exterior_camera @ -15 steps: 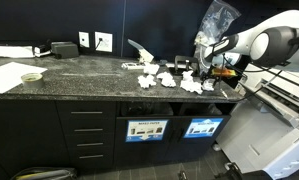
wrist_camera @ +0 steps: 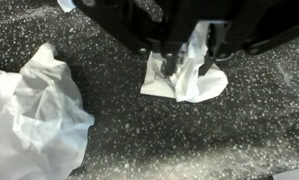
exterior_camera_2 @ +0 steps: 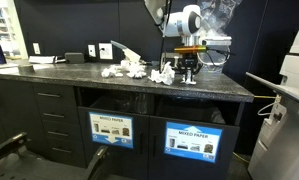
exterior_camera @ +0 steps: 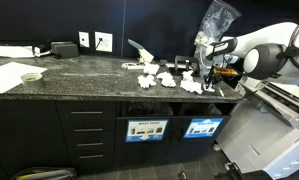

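In the wrist view my gripper points down at the counter, with a piece of crumpled white paper (wrist_camera: 195, 88) between its fingers. The fingers stand somewhat apart on either side of the paper; whether they press on it cannot be made out. Its lower part spreads out below the fingertips, close to the dark speckled countertop (wrist_camera: 124, 125). To the left lies a larger crumpled white paper (wrist_camera: 44, 115), apart from the gripper. Exterior view 1 shows several such crumpled papers (exterior_camera: 147, 80) along the right half of the counter, the arm reaching in from the right.
Below the counter are two open bins with blue mixed paper signs (exterior_camera: 146, 130). A clear plastic bag (exterior_camera: 219, 20) stands behind the arm. At the counter's left end are a flat white sheet (exterior_camera: 9, 76) and a roll of tape. The middle-left of the counter is clear.
The arm has shifted slightly at the right end of the counter, its gripper staying low there. The other crumpled papers lie where they were.
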